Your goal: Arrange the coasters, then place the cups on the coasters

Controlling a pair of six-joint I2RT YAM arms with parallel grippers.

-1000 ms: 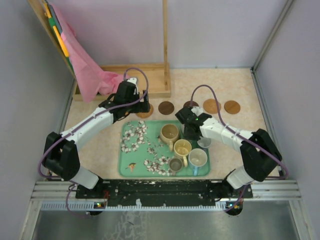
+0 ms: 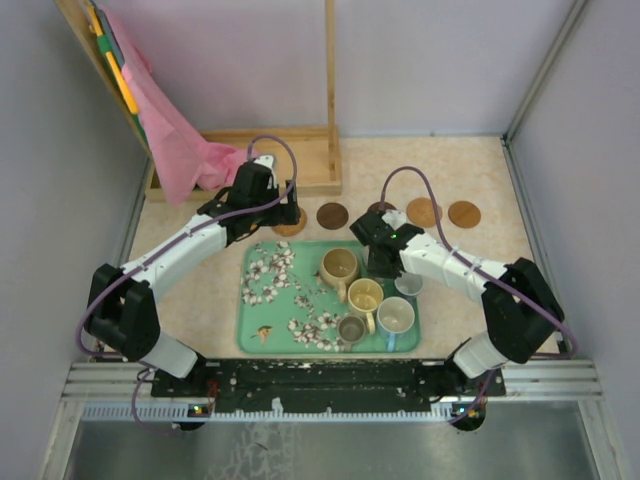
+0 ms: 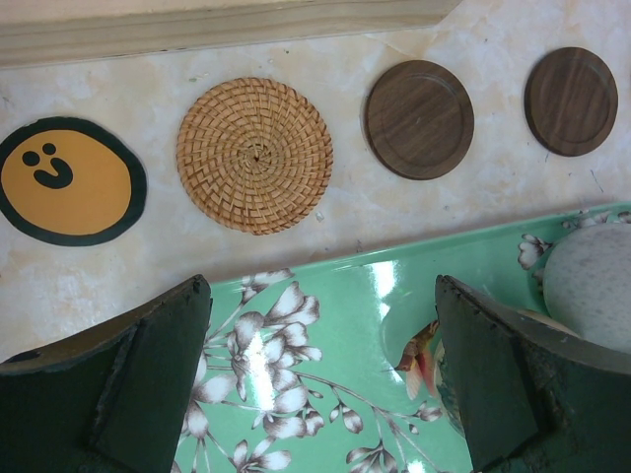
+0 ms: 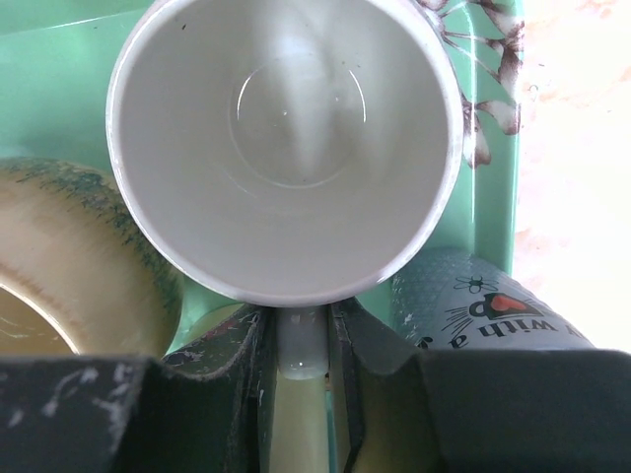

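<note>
A white cup (image 4: 284, 138) sits in the green tray (image 2: 270, 340), its handle (image 4: 302, 343) between the fingers of my right gripper; the fingers are close on either side of it, though a firm grip is hard to confirm. From above, that gripper (image 2: 385, 258) hides much of this cup. My left gripper is open and empty over the tray's back left. Coasters lie in a row behind the tray: a woven one (image 3: 254, 156), dark round ones (image 3: 419, 120) and lighter wooden ones (image 2: 464, 214).
Several other mugs crowd the tray's right half, including a tan one (image 2: 338, 264), a yellow one (image 2: 365, 296) and a grey cup (image 2: 351, 329). A wooden frame (image 2: 330, 90) with pink cloth (image 2: 185, 150) stands at the back left. The tray's left half is clear.
The right arm has shifted very slightly at the cup over the last second. The left arm and the other cups look unchanged.
</note>
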